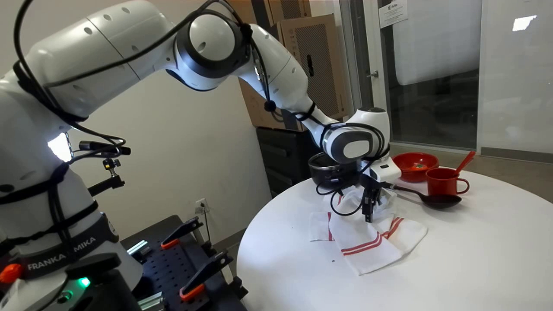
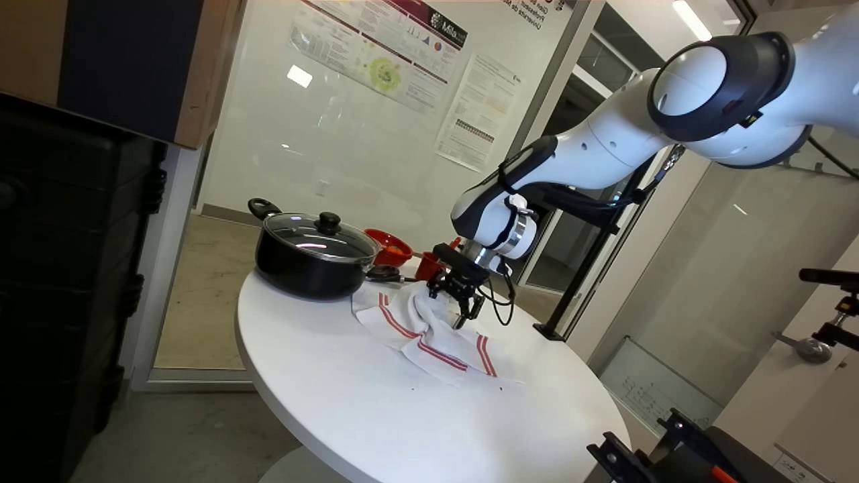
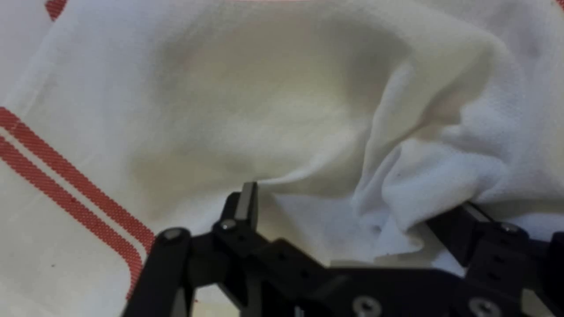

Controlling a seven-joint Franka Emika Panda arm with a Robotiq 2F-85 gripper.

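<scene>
A white towel with red stripes lies crumpled on the round table, its middle bunched up. My gripper is down at the towel and stands open, its two fingers wide apart in the wrist view. A raised fold of the towel rests against the right finger and covers part of its tip. The left finger shows clear against the cloth. In exterior view 2 the gripper stands at the towel's bunched part.
A black lidded pot stands beside the towel. Behind the gripper are a red bowl, a red mug with a red utensil in it, and a black ladle. The table's front is clear.
</scene>
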